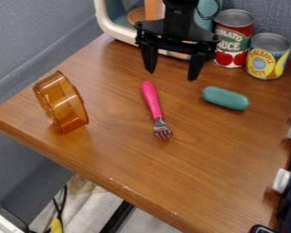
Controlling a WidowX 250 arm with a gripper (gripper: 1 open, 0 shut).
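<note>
My black gripper (173, 65) hangs open at the top middle, above the back of the wooden table (135, 173), with nothing between its fingers. Below it lies a fork (155, 107) with a pink handle and metal tines pointing toward the front. An amber translucent round piece (62, 102) stands tilted on its side at the left. A teal oblong object (225, 97) lies to the right of the fork.
Two cans, red-labelled (233, 41) and yellow-labelled (268, 57), stand at the back right. A pale open container (114, 18) sits behind the gripper. A dark device (287, 196) with white knobs lines the right edge. The front middle is clear.
</note>
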